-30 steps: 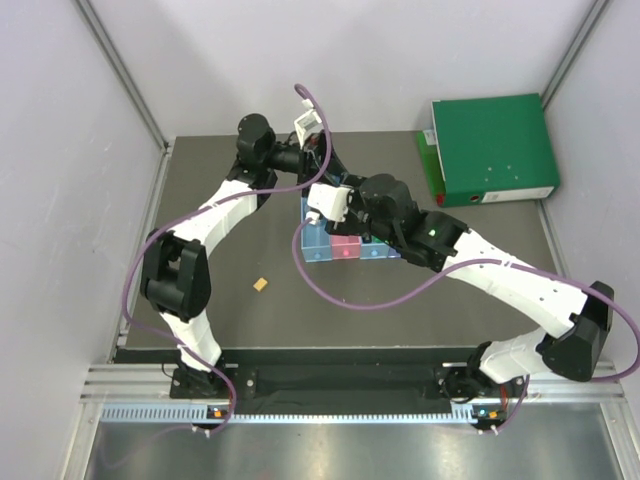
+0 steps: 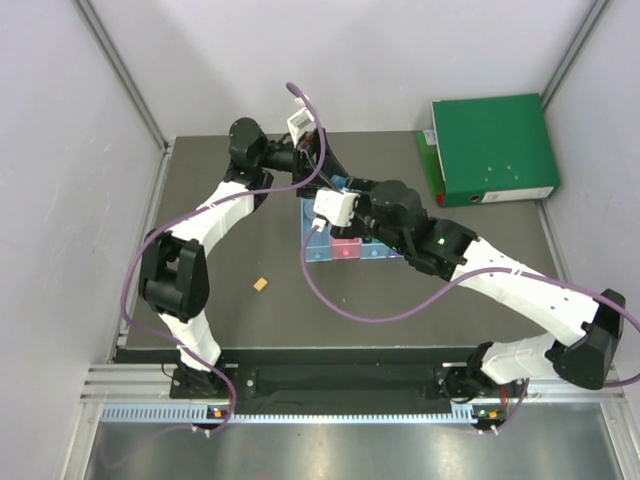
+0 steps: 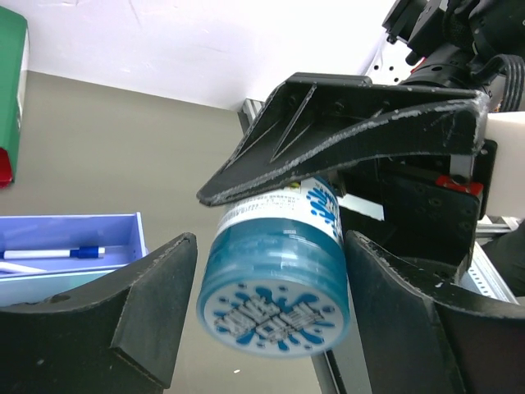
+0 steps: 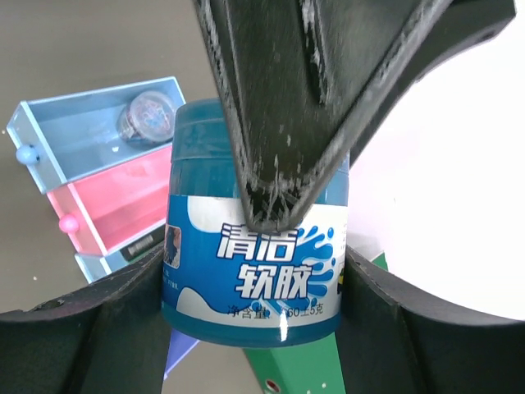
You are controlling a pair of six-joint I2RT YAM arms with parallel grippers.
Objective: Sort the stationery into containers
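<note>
A blue-lidded jar with a white and blue label (image 3: 275, 300) is held between both grippers above the organizer. In the left wrist view my left gripper is shut on it, while a black finger of the other gripper reaches over it from above. My right gripper is around the same jar in the right wrist view; whether it grips or only surrounds it is unclear. Below are a light blue compartment (image 4: 78, 135) holding a clear round item (image 4: 150, 115), a pink compartment (image 4: 123, 205), and a blue compartment (image 3: 115, 234) with white pens.
A green binder (image 2: 490, 145) lies at the back right. A small yellow square (image 2: 260, 284) sits on the bare table at front left. The two arms crowd over the organizer; the front and side table areas are mostly clear.
The right arm has shifted slightly right and toward the front in the top view. The left arm has moved a little left at its wrist.
</note>
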